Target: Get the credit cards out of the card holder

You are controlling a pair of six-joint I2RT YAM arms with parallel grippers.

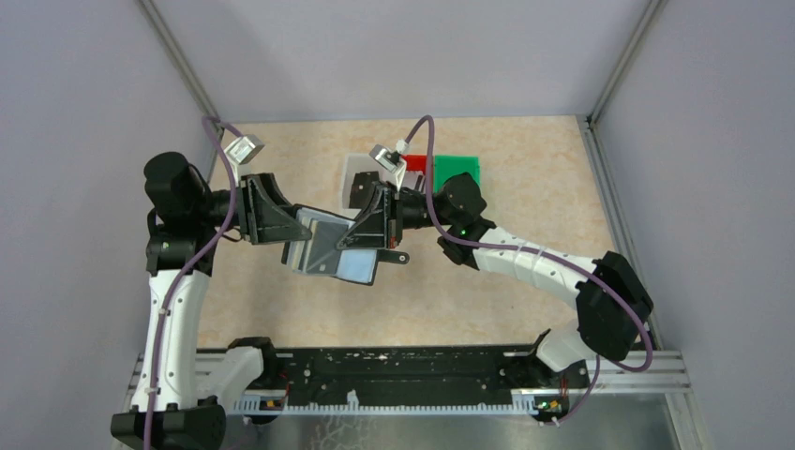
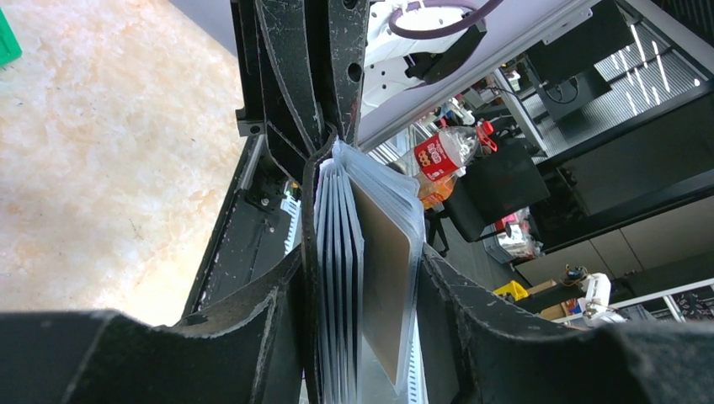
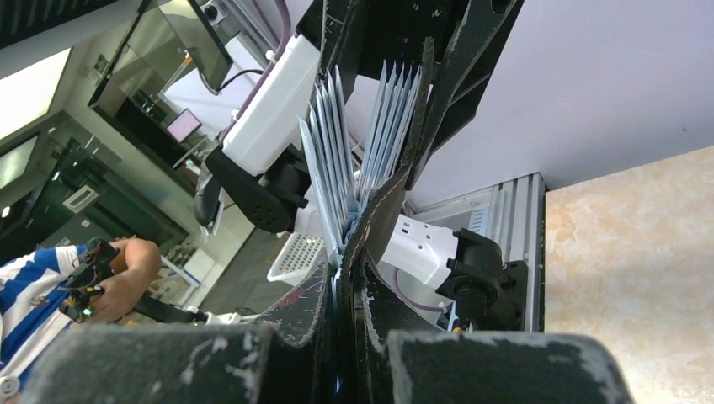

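Note:
The card holder (image 1: 323, 246) hangs spread open in the air between my grippers, its dark cover round pale blue card sleeves (image 2: 338, 269). My right gripper (image 1: 345, 242) is shut on the holder's spine, with sleeves fanned out above it in the right wrist view (image 3: 345, 278). My left gripper has its fingers either side of the holder's other end, part open; whether it grips is unclear. In the left wrist view a grey-beige card face shows among the sleeves.
A white tray (image 1: 352, 164), a red tray (image 1: 419, 161) and a green tray (image 1: 457, 167) stand behind my right arm at the back. The front of the tabletop (image 1: 450, 309) is clear.

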